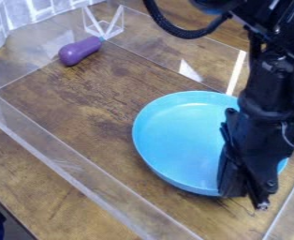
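Note:
A blue plate [175, 136] lies on the wooden surface inside a clear-walled enclosure. My black gripper [243, 187] is at the plate's right side, low by its front right rim, partly covering it. Its fingertips are dark and bunched at the rim; whether anything is between them is hard to see.
A purple eggplant-like object [80, 51] lies at the back left. Clear plastic walls [80, 173] run along the left and front. Bare wood [99, 94] lies between the eggplant and the plate.

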